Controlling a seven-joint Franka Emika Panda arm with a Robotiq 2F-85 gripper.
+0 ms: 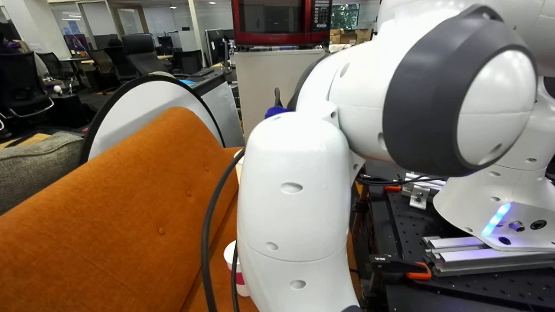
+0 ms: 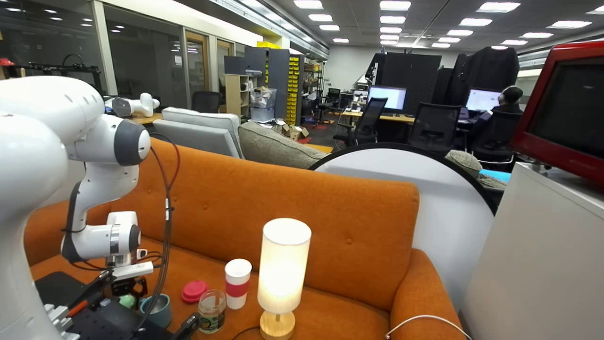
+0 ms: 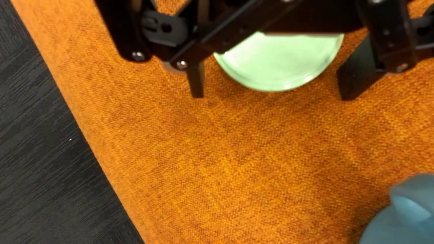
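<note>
In the wrist view my gripper stands open above the orange seat, its two dark fingers well apart. A pale green round object [image 3: 280, 65] lies between and behind the fingers, with clear space on each side; its upper part is hidden by the gripper's body. In the second exterior view the same green object [image 2: 126, 301] shows small beside a blue-grey mug [image 2: 156, 310], with the dark gripper [image 2: 131, 292] just over it. Part of the blue-grey mug [image 3: 407, 215] also enters the wrist view's lower right corner.
Near the mug sit a pink lid [image 2: 194, 291], a glass jar [image 2: 212, 311], a white cup with a pink band [image 2: 238, 283] and a lit lamp [image 2: 284, 266]. The sofa backrest [image 2: 272, 198] rises behind. The seat's edge borders dark floor [image 3: 48, 142].
</note>
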